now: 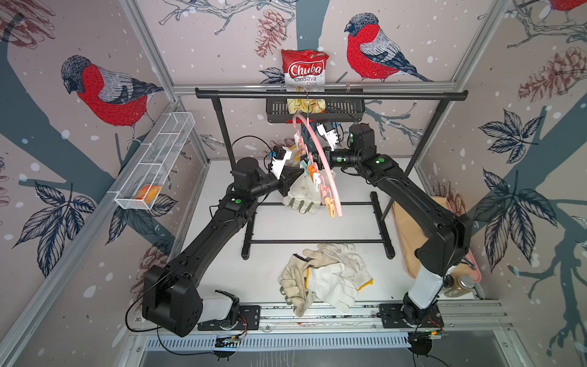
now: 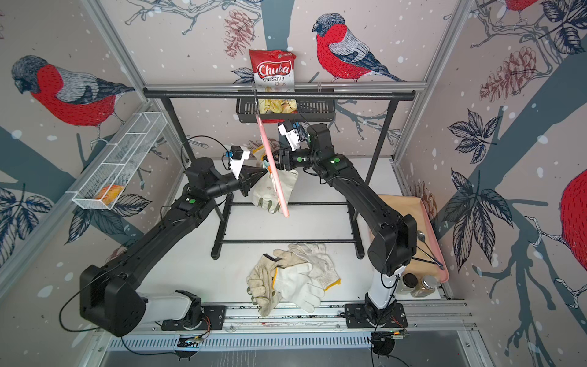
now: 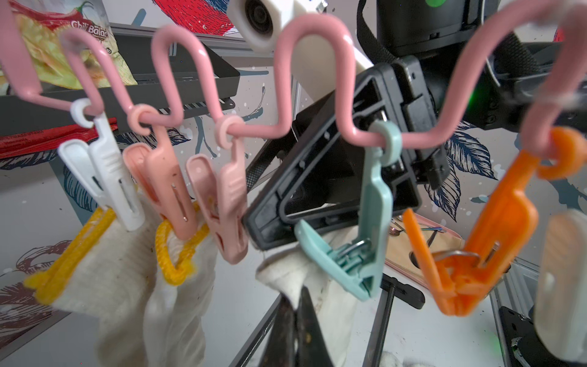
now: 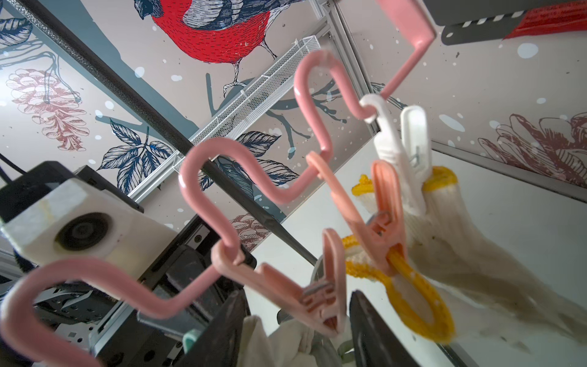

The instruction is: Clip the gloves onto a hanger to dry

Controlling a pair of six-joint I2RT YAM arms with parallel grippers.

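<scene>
From the rack bar hangs a pink hanger [image 1: 321, 156] with coloured clips along it. Two gloves with yellow cuffs hang from the white clip [image 3: 104, 174] and the pink clip beside it [image 3: 164, 183]. My left gripper is shut on the gathered edge of another white glove [image 3: 284, 272], just below the clip row. In the right wrist view, my right gripper is part open, its fingers on either side of a third pink clip [image 4: 315, 299]. Whether that clip touches the held glove I cannot tell. The turquoise clip [image 3: 370, 226] and orange clip [image 3: 489, 238] appear empty.
More gloves [image 1: 330, 281] lie piled at the table's front. The black rack [image 1: 330, 95] spans overhead, a basket with a chips bag [image 1: 305, 67] behind it. At the right lies a tray [image 1: 406, 238]. Both arms stand close together around the hanger.
</scene>
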